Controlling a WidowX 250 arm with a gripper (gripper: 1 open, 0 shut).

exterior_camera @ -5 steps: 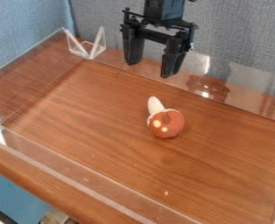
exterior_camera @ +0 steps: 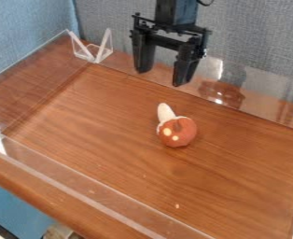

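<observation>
My black gripper (exterior_camera: 164, 62) hangs at the top middle of the camera view, open, with nothing between its two fingers. Below it and slightly to the right, a toy mushroom (exterior_camera: 176, 131) with a red spotted cap and a pale stem lies on its side on the wooden surface, apart from the gripper.
The wooden surface (exterior_camera: 124, 173) is mostly bare, bordered by clear plastic walls. A clear plastic bracket (exterior_camera: 90, 49) is at the back left corner. Grey and blue padded panels stand behind. Small dark and white objects at the left and lower-left edges are hard to tell.
</observation>
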